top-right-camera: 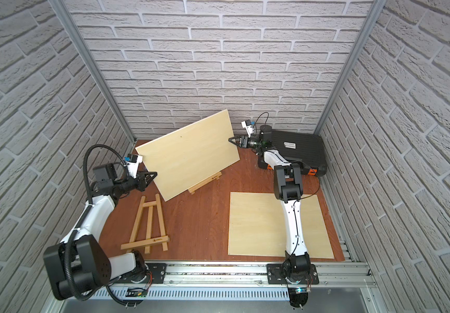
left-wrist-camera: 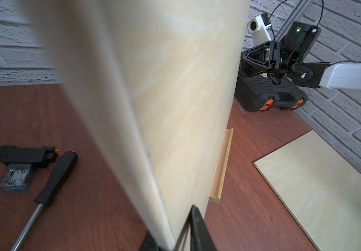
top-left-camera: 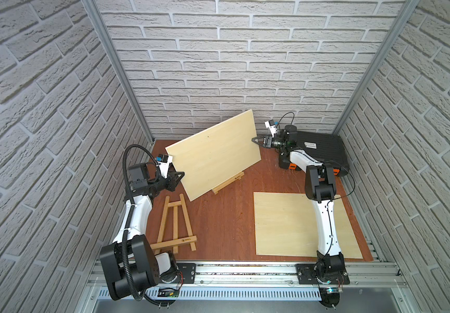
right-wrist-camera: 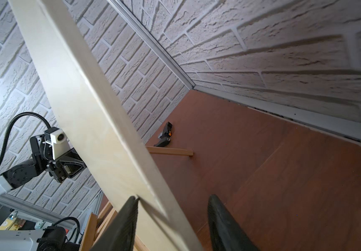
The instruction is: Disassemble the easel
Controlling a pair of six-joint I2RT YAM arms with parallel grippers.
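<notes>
A large plywood board (top-left-camera: 211, 154) stands tilted above a wooden ledge piece (top-left-camera: 227, 182) at the back left. My left gripper (top-left-camera: 175, 178) is at its lower left end; in the left wrist view its fingers straddle the board's edge, though whether they press on it is unclear. My right gripper (top-left-camera: 258, 139) is at the board's right edge, and in the right wrist view its fingers stand apart on either side of that edge. Wooden easel frame parts (top-left-camera: 175, 221) lie at the front left.
A second board (top-left-camera: 287, 224) lies flat at the front right. A black case (top-right-camera: 298, 148) sits at the back right. A screwdriver (left-wrist-camera: 59, 175) and a small black device (left-wrist-camera: 25, 156) lie behind the standing board. The middle front of the table is clear.
</notes>
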